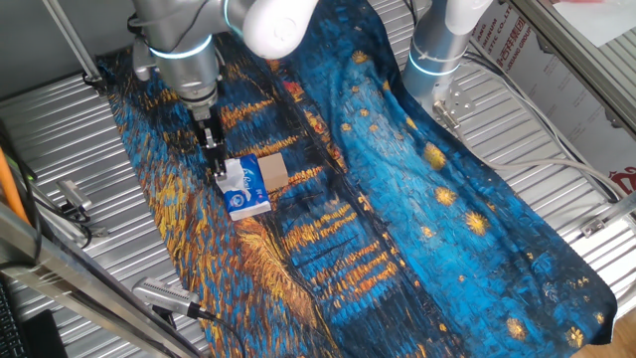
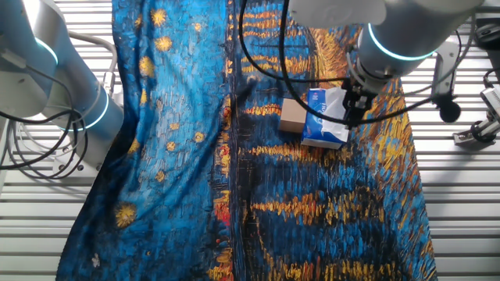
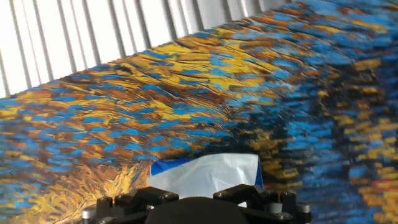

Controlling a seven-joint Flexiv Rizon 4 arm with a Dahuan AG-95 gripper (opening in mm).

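Note:
A blue-and-white soft packet (image 1: 243,187) lies on the painted cloth, its plain white end toward my gripper (image 1: 221,175). The fingertips are at that white end in exterior view 1; whether they touch it is unclear. In exterior view 2 the packet (image 2: 325,117) shows beside the dark gripper (image 2: 355,109), partly behind a hanging cable. From the wrist, the packet's white end (image 3: 208,176) rises behind the gripper. Its two dark fingers stand apart there, but whether they grip the packet does not show. A small tan box (image 1: 272,171) sits against the packet's side.
The cloth (image 1: 328,229) is wrinkled and covers most of the slatted metal table (image 1: 104,234). My arm's base (image 1: 434,65) stands at the back right. A grey device (image 1: 169,296) with a cable lies near the front left. Cloth around the packet is otherwise clear.

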